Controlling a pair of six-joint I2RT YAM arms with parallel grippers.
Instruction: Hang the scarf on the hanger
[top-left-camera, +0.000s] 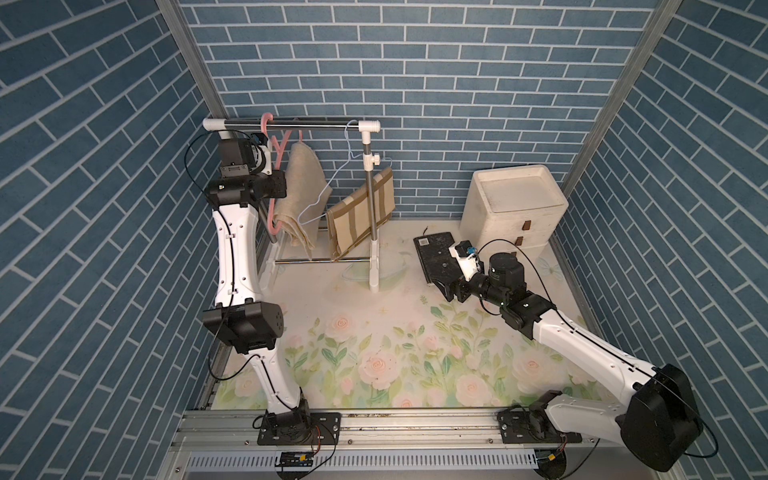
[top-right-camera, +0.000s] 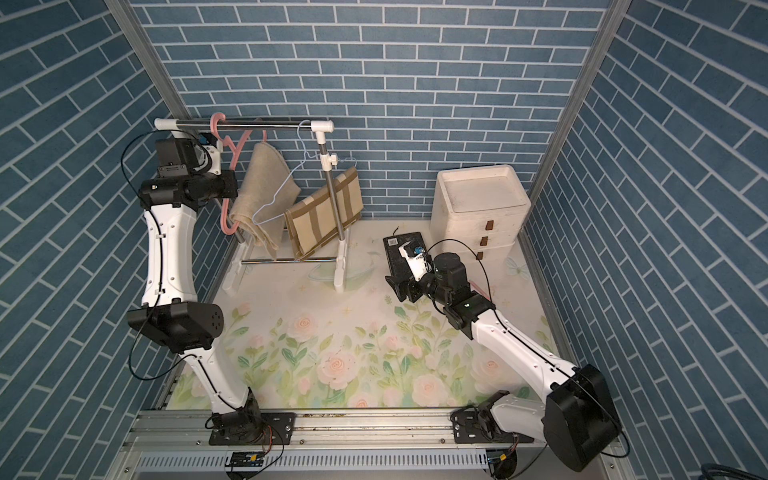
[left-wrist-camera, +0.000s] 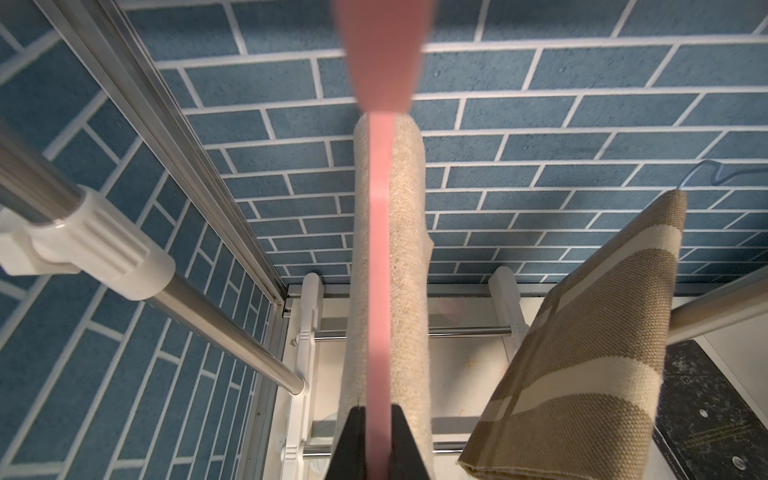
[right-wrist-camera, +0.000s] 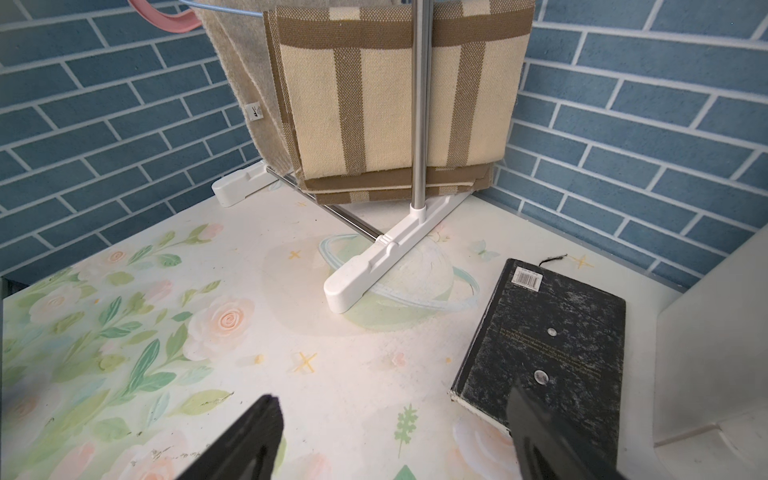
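A pink hanger (top-left-camera: 273, 226) hangs by its hook over the rack's top bar at the left. Draped over it is a beige-grey scarf (top-left-camera: 301, 184), its folds hanging down behind and to the right of my left gripper. In the left wrist view the pink hanger (left-wrist-camera: 379, 240) runs straight down the middle, and my left gripper is shut on its lower end, with the scarf (left-wrist-camera: 409, 264) just beyond. Over on the right, my right gripper stands open above the table, nothing between its fingers.
A brown-striped cream cloth (top-left-camera: 361, 212) hangs from a blue hanger (top-left-camera: 328, 189) near the rack's right post (top-left-camera: 371, 200). A black book (right-wrist-camera: 552, 352) lies on the table, with a white drawer box (top-left-camera: 512, 204) behind. The front of the table is clear.
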